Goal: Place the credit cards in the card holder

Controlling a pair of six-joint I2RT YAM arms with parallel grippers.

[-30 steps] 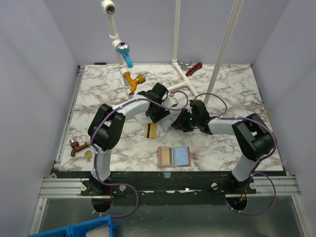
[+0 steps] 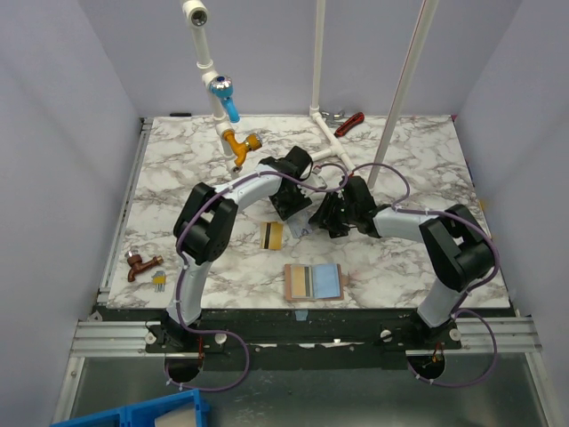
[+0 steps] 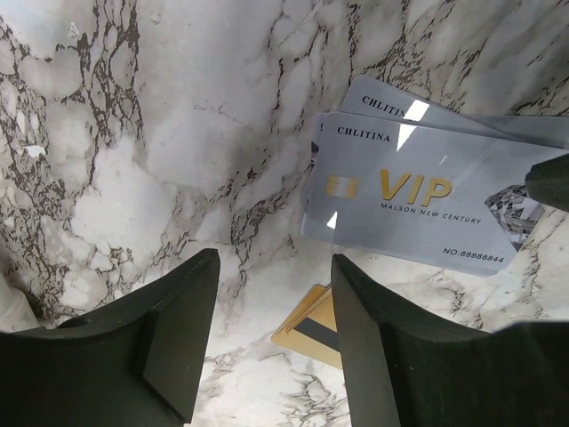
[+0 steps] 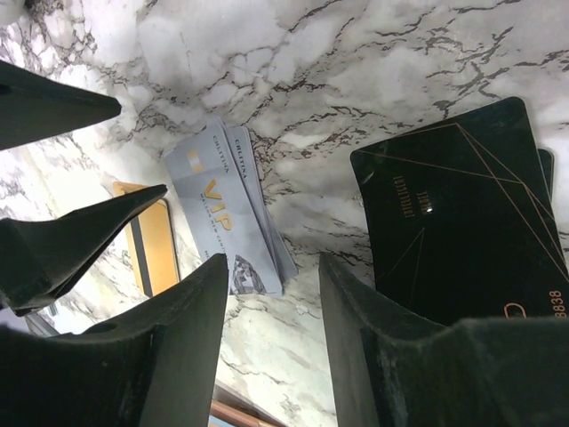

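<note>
Silver VIP cards (image 2: 300,227) lie fanned in a small pile (image 3: 418,196) mid-table. Gold cards (image 2: 271,236) lie left of them, also seen near my left gripper in its wrist view. Black cards (image 4: 449,213) lie to the right in the right wrist view. My left gripper hovers just above the silver cards' far side, fingers apart and empty. My right gripper is beside it, also open and empty, over the silver pile's edge. The card holder (image 2: 325,281) lies near the front edge with a tan and a blue section.
White pipes with taps (image 2: 240,151) stand at the back left and middle. A brown tap (image 2: 142,265) and small yellow piece lie at the front left. Red-handled pliers (image 2: 349,124) lie at the back. The front right is fairly clear.
My left arm has moved right and slightly toward the back over the last second. My right gripper has shifted only slightly.
</note>
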